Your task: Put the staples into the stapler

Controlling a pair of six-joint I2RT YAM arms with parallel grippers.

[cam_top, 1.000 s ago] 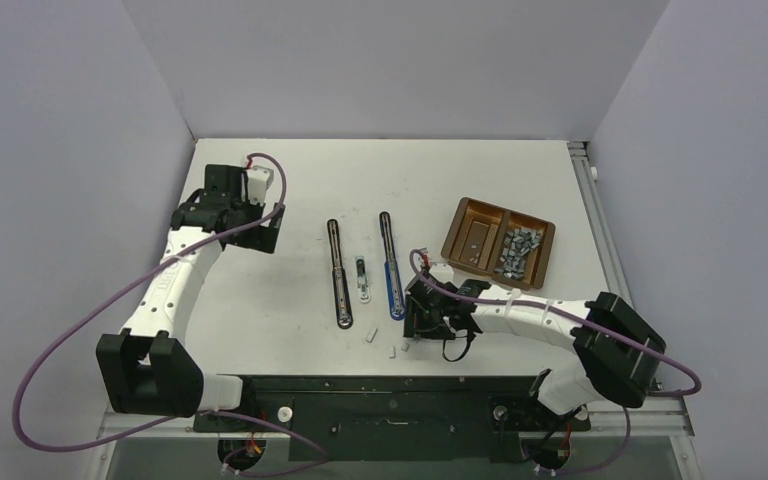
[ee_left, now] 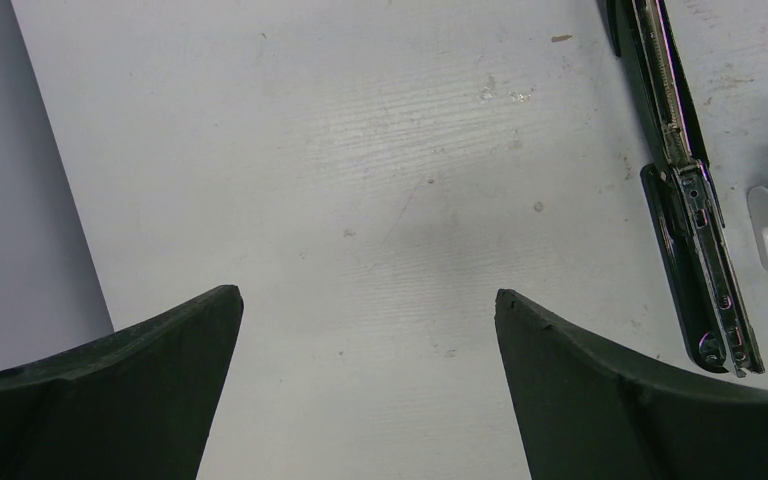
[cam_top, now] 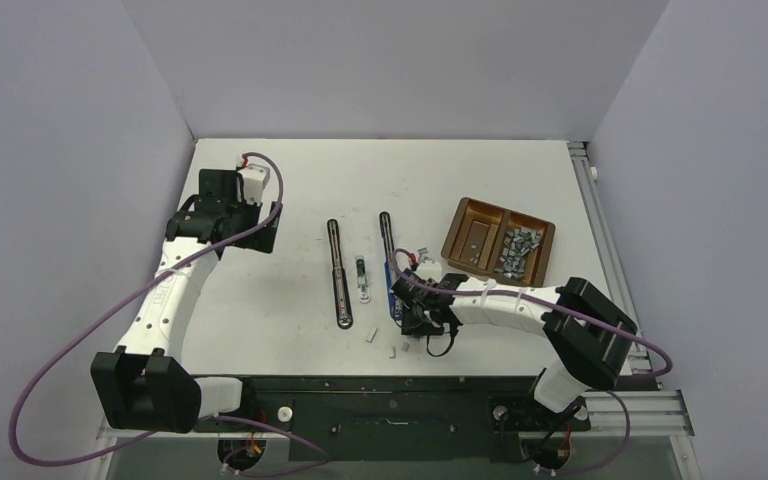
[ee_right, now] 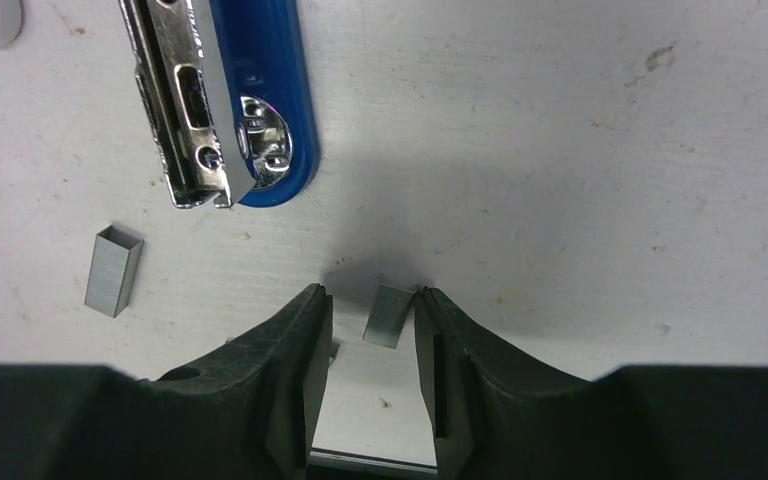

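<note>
My right gripper is low over the table, part open around a small grey staple strip point(ee_right: 390, 315); whether it grips it I cannot tell. A blue stapler point(ee_right: 275, 70) lies opened just beyond, with another staple strip point(ee_right: 110, 270) to its left. A black stapler point(cam_top: 340, 280) and a small white stapler point(cam_top: 363, 280) lie further left; the black one also shows in the left wrist view point(ee_left: 695, 260). My left gripper is open over bare table at the left, holding nothing.
A brown two-compartment tray point(cam_top: 452, 240) with a pile of staple pieces in its right compartment sits at the back right. The back and left of the table point(cam_top: 310, 175) are otherwise clear. Side walls border the table.
My right arm and gripper have moved slightly left along the front of the table, by the small staple pieces. The left arm has shifted slightly over the last second.
</note>
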